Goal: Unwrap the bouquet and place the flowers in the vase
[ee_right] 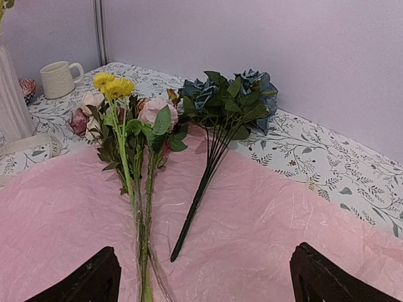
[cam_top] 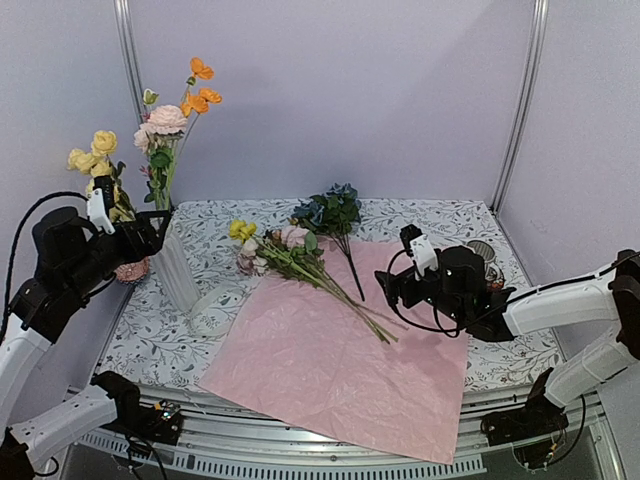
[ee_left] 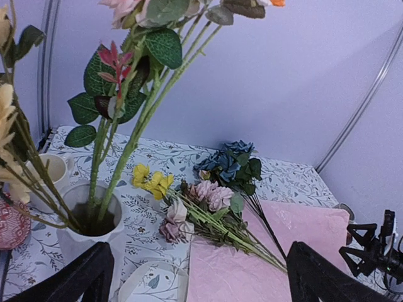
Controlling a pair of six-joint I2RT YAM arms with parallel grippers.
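At the left stands the white ribbed vase [cam_top: 172,268], holding pink [cam_top: 166,120], orange [cam_top: 197,101] and yellow flowers [cam_top: 94,160]; the left wrist view shows several stems inside its mouth [ee_left: 91,211]. My left gripper [cam_top: 152,232] is open in front of the vase's upper part, no stem between its fingers. On the pink sheet lie long-stemmed mixed flowers [ee_right: 141,189], with yellow and pink heads, beside a dark blue bunch [ee_right: 230,97] with a black stem. Open and empty, my right gripper [cam_top: 385,282] hangs over the sheet, right of the stem ends.
The pink sheet [cam_top: 330,385] covers the middle of the patterned table. A white mug [ee_right: 58,80] and a pink patterned bowl [ee_left: 12,225] stand near the vase. Behind the right gripper is a round container [cam_top: 482,252]. The sheet's front half is clear.
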